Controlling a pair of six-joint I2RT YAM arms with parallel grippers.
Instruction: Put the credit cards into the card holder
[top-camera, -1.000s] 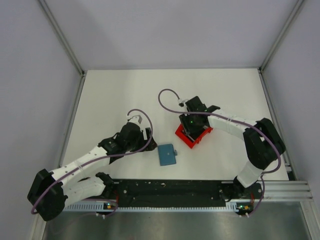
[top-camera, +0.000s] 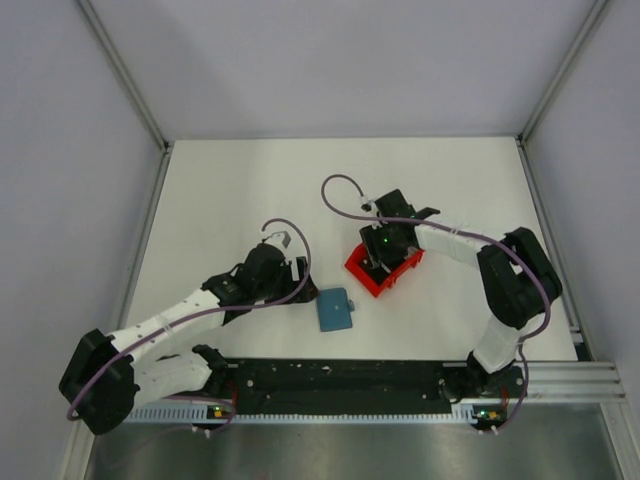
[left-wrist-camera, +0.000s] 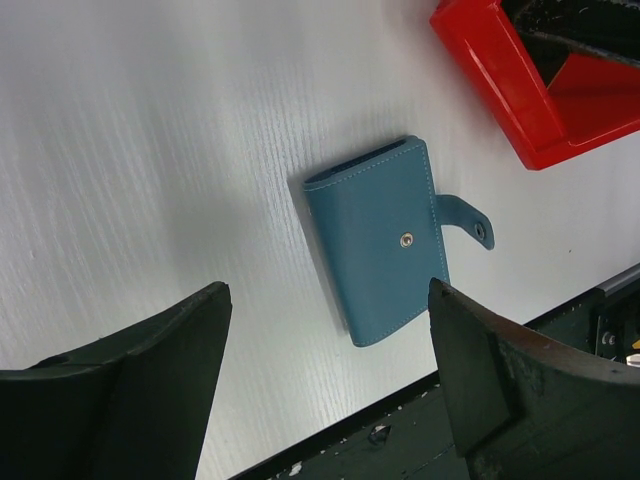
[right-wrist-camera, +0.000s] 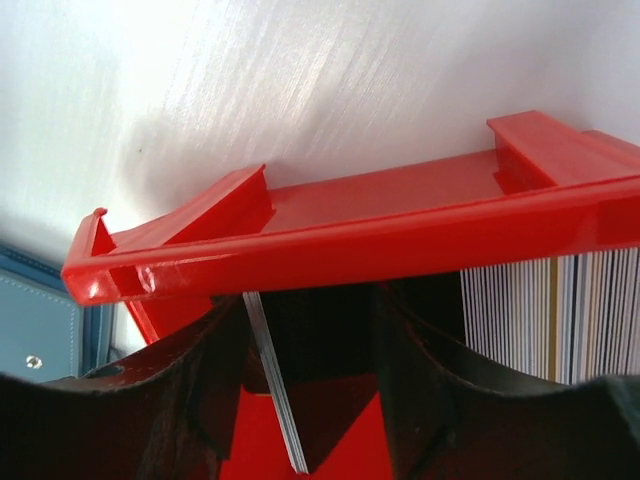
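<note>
The teal card holder (left-wrist-camera: 378, 240) lies flat on the table with its strap out to one side. My left gripper hangs above it, open, and nothing stands between the fingers. In the right wrist view my right gripper reaches down into the red box (right-wrist-camera: 330, 262), behind its near rim. Its fingers are apart. A pair of thin white cards (right-wrist-camera: 276, 390) leans on edge between them, close to the left finger, not visibly pinched. A row of several cards (right-wrist-camera: 540, 315) stands packed at the box's right side.
A dark edge strip (top-camera: 340, 386) runs along the table's front. The holder lies just left of and in front of the red box. The back and left of the white table (top-camera: 240, 180) are clear.
My right arm shifted left earlier; the left arm has moved slightly right. The holder stays put.
</note>
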